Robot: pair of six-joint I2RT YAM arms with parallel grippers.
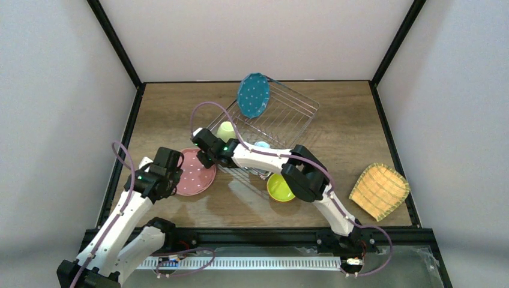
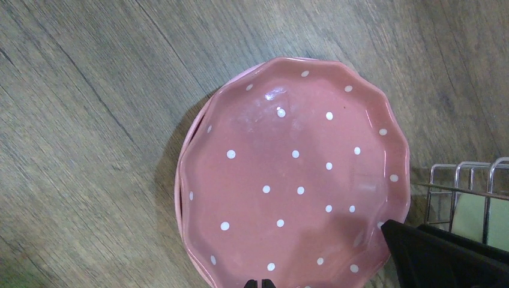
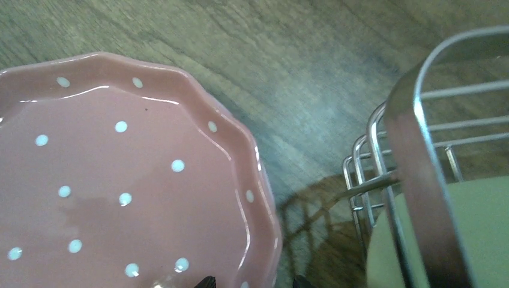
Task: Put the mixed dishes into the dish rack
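Two pink polka-dot plates lie stacked on the table at the left; the upper plate (image 2: 294,174) sits a little off-centre, and a sliver of the lower plate (image 2: 179,204) shows along its left side. At the near-left edge of the stack, my left gripper is shut on the upper plate's rim, its fingertips close together at the bottom of the left wrist view. My right gripper is open, with its fingertips on either side of the rim facing the rack. The wire dish rack (image 1: 279,117) holds a blue dotted plate (image 1: 253,96) and a pale green cup (image 1: 226,131).
A yellow-green bowl (image 1: 280,188) stands in front of the rack, under the right arm. To the right lies a yellow checked cloth (image 1: 379,191). Rack wires (image 3: 390,180) stand close to the right gripper. Behind the plates the table is bare.
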